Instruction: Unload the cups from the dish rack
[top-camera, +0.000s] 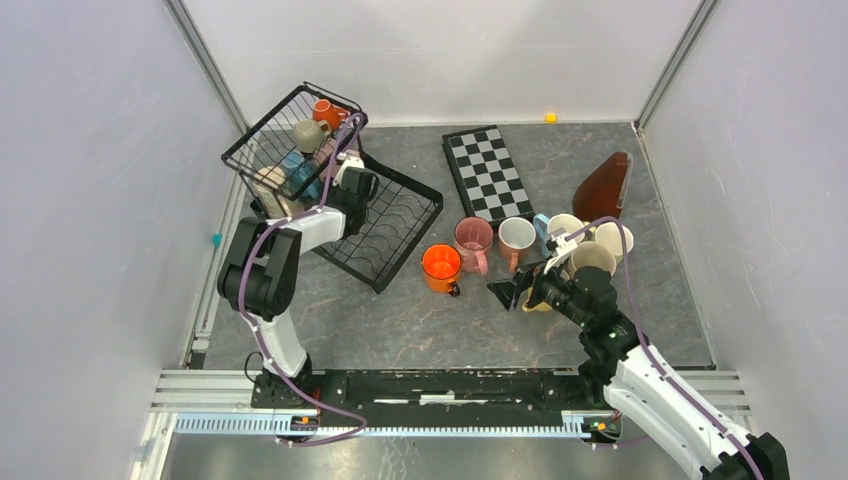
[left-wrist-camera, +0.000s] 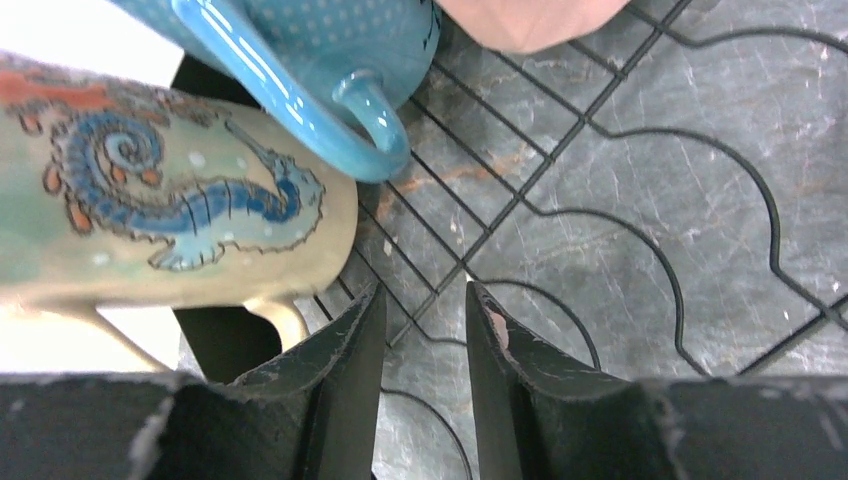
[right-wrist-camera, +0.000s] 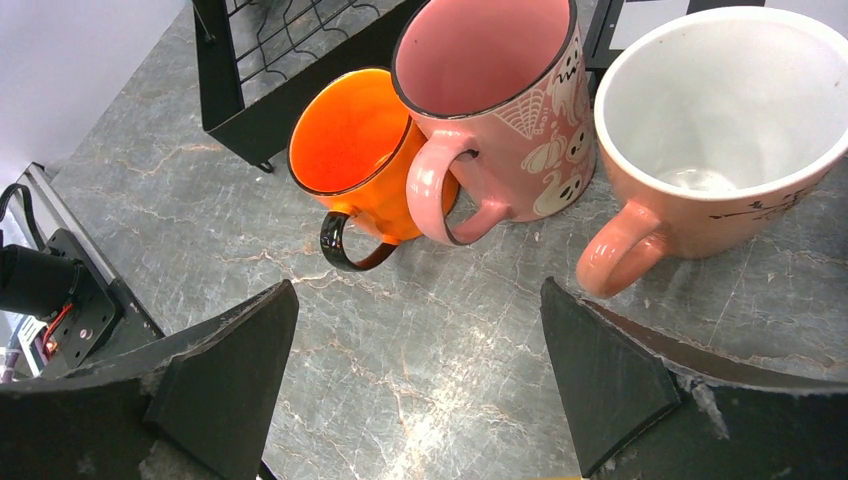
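Observation:
The black two-tier dish rack (top-camera: 372, 262) holds an orange-red cup (top-camera: 325, 112), a grey-green cup (top-camera: 308, 134), a blue cup (top-camera: 299, 174) and a cream cup. In the left wrist view, my left gripper is narrowly open over the rack wires, nothing between its fingers. The seahorse cup (left-wrist-camera: 190, 200) and the blue cup's handle (left-wrist-camera: 300, 110) lie to its upper left, apart from it. My right gripper stands wide open and empty, near an orange cup (right-wrist-camera: 350, 140), a pink cup (right-wrist-camera: 500, 160) and a salmon cup (right-wrist-camera: 690, 215) on the table.
More cups, including a white one (top-camera: 613, 240) and a cream one (top-camera: 592, 257), cluster around the right arm. Behind them lie a checkered board (top-camera: 488, 172) and a brown container (top-camera: 602, 187). Bare grey tabletop (top-camera: 400, 335) runs along the front.

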